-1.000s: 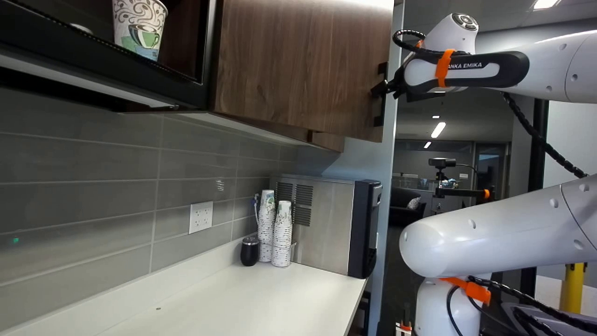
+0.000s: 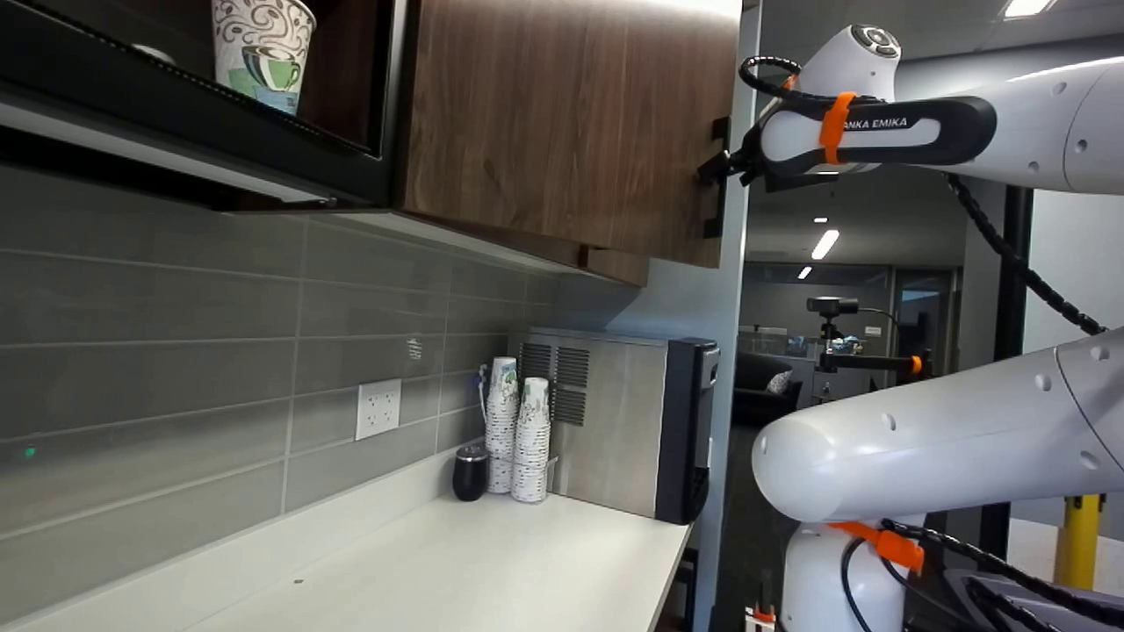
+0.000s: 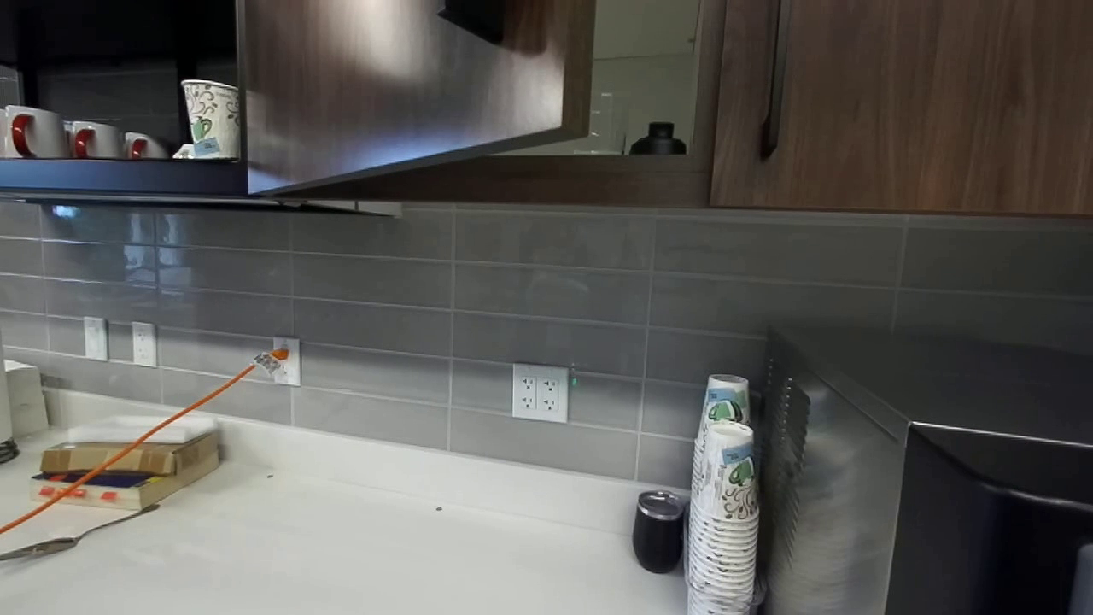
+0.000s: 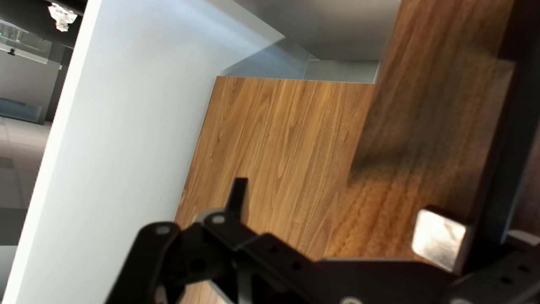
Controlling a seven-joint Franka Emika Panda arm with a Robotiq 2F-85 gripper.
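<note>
At the upper right of exterior view 1, my gripper (image 2: 724, 168) stands against the black handle (image 2: 714, 225) of a brown wooden cabinet door (image 2: 558, 116). This door (image 3: 410, 92) hangs part open in exterior view 2, showing the cabinet's inside. In the wrist view the gripper is open, with a wide gap between its fingers. Its left fingertip (image 4: 236, 197) is clear of the handle. The dark handle bar (image 4: 506, 152) runs down the right side, with a small shiny piece beside it; whether that is a finger pad cannot be made out.
Below are a white counter (image 2: 443, 569), stacked paper cups (image 2: 532, 453), a black tumbler (image 2: 471, 472) and a steel machine (image 2: 622, 421). A paper cup (image 3: 213, 114) and mugs (image 3: 41, 133) stand on the open shelf. A dark bottle (image 3: 658, 140) shows inside the cabinet.
</note>
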